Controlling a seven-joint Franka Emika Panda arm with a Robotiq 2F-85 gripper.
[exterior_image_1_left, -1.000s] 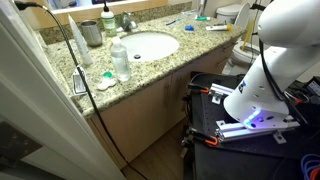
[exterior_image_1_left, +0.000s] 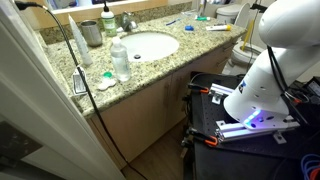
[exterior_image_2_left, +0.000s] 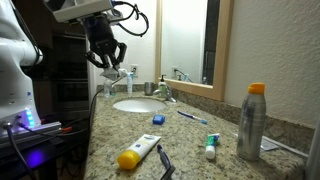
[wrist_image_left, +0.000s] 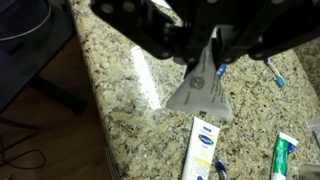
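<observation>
A whitish, translucent item with a small dark print (wrist_image_left: 203, 96) sticks out from between the dark fingers of my gripper in the wrist view. The gripper is shut on its narrow end, and the wider end flares outward over the speckled countertop (wrist_image_left: 130, 125). In the second exterior view the gripper (exterior_image_2_left: 107, 62) is raised above the counter at the left, with a pale piece of the item showing below it. What exactly the item is cannot be made out. The first exterior view shows only part of the white arm (exterior_image_1_left: 262, 98), the gripper being outside it.
On the counter lie a yellow-and-white tube (exterior_image_2_left: 138, 152), a dark slim item (exterior_image_2_left: 166, 162), a green-and-white tube (exterior_image_2_left: 211, 146) and a blue item (exterior_image_2_left: 158, 119). A tall bottle (exterior_image_2_left: 252, 120) stands at the right. Beside the sink (exterior_image_1_left: 153, 45) are a clear bottle (exterior_image_1_left: 121, 62) and a metal cup (exterior_image_1_left: 92, 33).
</observation>
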